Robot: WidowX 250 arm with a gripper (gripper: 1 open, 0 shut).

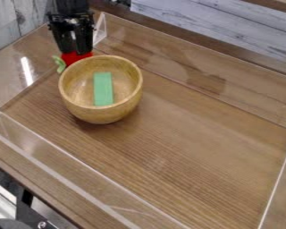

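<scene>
My black gripper [74, 46] is at the top left, lowered over a red object [69, 60] with a small green part, which looks like a strawberry or similar. The fingertips are at or just above it; whether they grip it cannot be told. Just below, a wooden bowl [130, 97] holds a green rectangular block [104, 89]. The bowl's rim partly borders the red object.
The wooden table [193, 152] is clear to the right and in front. Grey walls or edges stand along the left and back.
</scene>
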